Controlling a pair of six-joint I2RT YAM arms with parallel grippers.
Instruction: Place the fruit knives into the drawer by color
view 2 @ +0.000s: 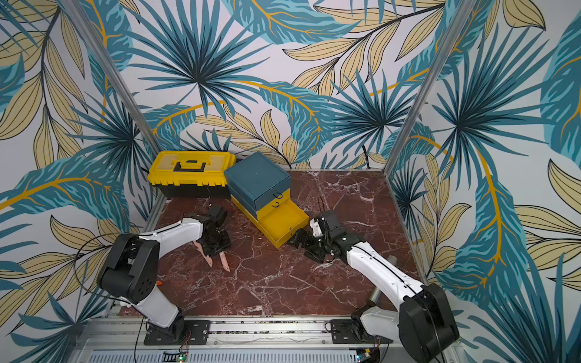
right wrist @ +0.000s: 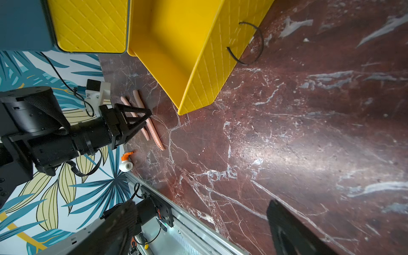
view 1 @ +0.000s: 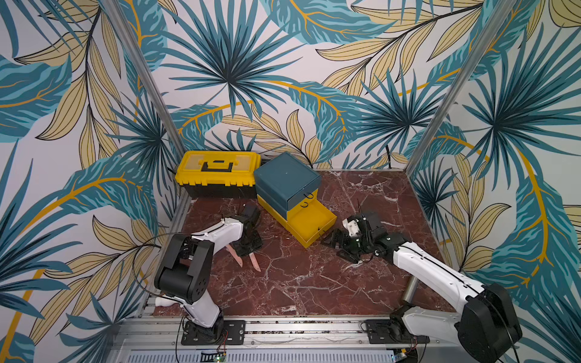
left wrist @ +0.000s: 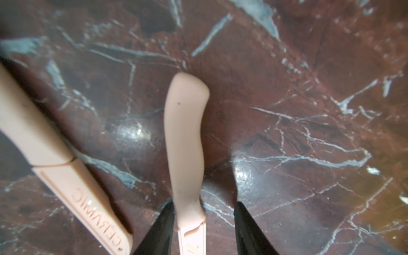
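Two pink knives lie on the marble table under my left arm. One knife (left wrist: 186, 140) runs up the middle of the left wrist view; the other knife (left wrist: 51, 148), with CERAMIC lettering, lies at its left. My left gripper is part open, its fingers on either side of the first knife near the handle's end. The left finger is close beside the knife, and a gap shows on the right. Empty and open, my right gripper hovers over the table by the pulled-out yellow drawer (right wrist: 212, 63). That drawer looks empty.
A blue cabinet (view 1: 287, 178) stands above the yellow drawer, with a yellow and black toolbox (view 1: 219, 169) on its left. An orange and white item (right wrist: 126, 162) lies near the left table edge. The front middle of the table is clear.
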